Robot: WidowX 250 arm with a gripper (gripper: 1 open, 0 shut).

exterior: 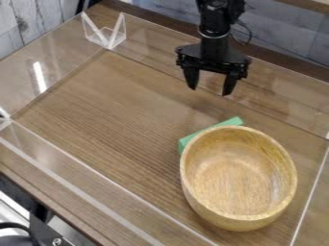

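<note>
My black gripper [211,73] hangs above the back middle of the wooden table [103,115], its fingers spread open with nothing visible between them. In front of it, toward the lower right, a large pale wooden bowl [238,192] stands on the table. A green object [210,132] lies behind the bowl's left rim, partly hidden by it.
A clear angular object [107,31] sits at the back left edge. The left and middle of the table are clear. A dark cable or part shows at the bottom left corner, off the table.
</note>
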